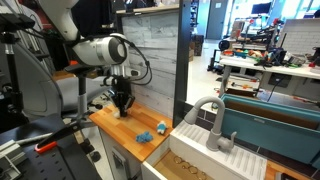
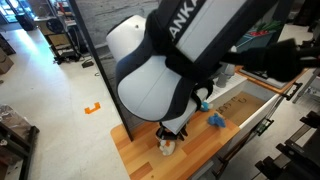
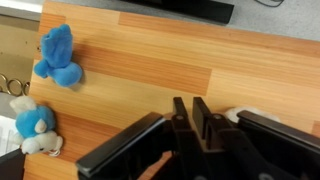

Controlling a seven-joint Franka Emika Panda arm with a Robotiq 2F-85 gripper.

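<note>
My gripper points down over the wooden counter, its two dark fingers close together with a narrow gap and nothing visible between them. A whitish object lies to the right of the fingers in the wrist view, partly covered by the right one. Exterior view 2 shows that white object on the wood just below the gripper. To the left in the wrist view are a blue soft toy and a light-blue and white toy.
The sink with its tall faucet adjoins the counter. A grey upright panel stands behind the counter. Bare wood lies between the blue toys and the gripper.
</note>
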